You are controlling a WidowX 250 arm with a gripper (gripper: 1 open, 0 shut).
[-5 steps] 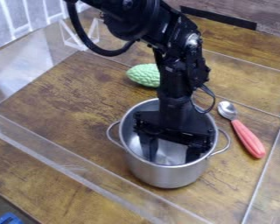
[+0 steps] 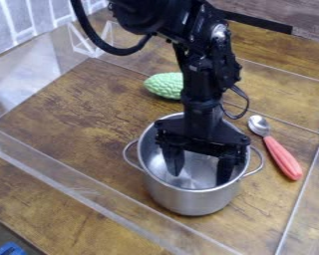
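My gripper [image 2: 199, 157] hangs from above with its black fingers open, reaching into the top of a steel pot [image 2: 189, 199] with two side handles. The inside of the pot shows pale behind the fingers, and I see nothing held between them. The pot stands on the wooden table [image 2: 56, 149], right of centre.
A green bumpy object [image 2: 163, 85] lies behind the pot to the left. A spoon with a red handle [image 2: 285, 159] lies to the pot's right. The left side of the table is clear. A blue item [image 2: 5, 249] shows at the bottom-left corner.
My gripper has risen slightly inside the pot, and its fingers sit a little higher than before. The pot and the other objects have not visibly moved.
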